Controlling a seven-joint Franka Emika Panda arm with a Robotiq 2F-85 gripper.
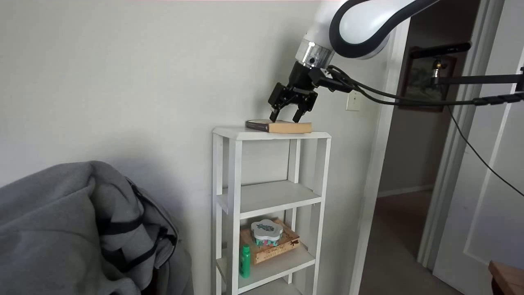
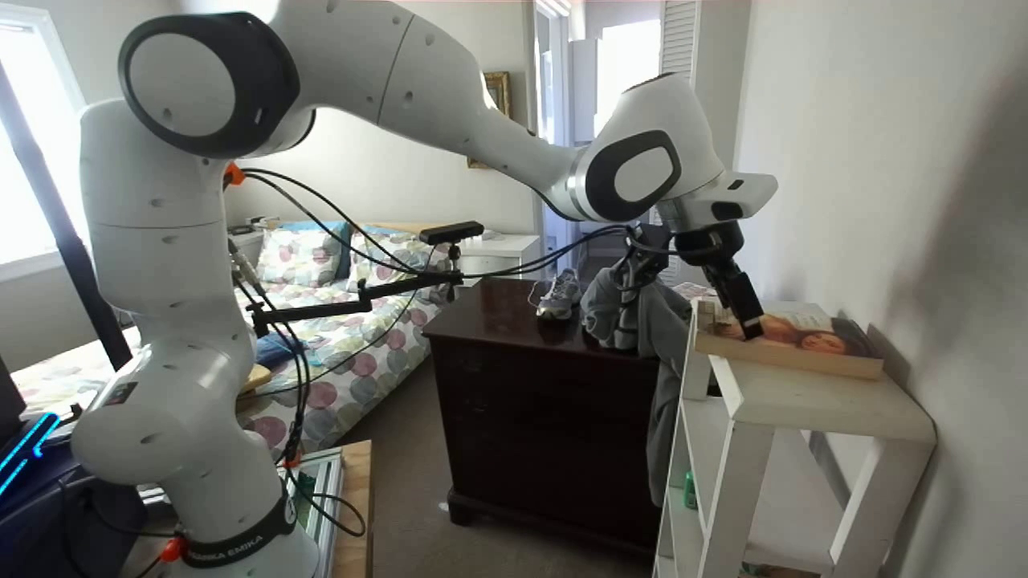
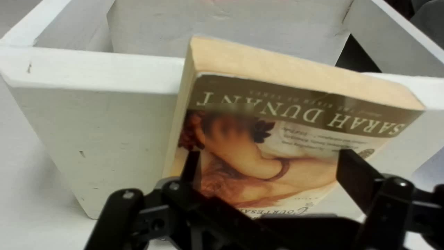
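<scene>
A thick paperback book lies flat on the top board of the white shelf unit. In the wrist view its cover faces me, lettering upside down, and the book reaches over the board's edge on one side. My gripper is open, pointing down at a slant, with its fingertips right at the cover. Both fingers stand apart over the book in the wrist view, and nothing is gripped. From the second exterior view, the gripper appears at the book's near side; whether it touches the cover I cannot tell.
Lower in the unit are a green bottle, a flower-shaped tin and a wooden box. The middle shelf is bare. A wall runs close behind the unit. Beside it stands a dark dresser with grey cloth and a shoe.
</scene>
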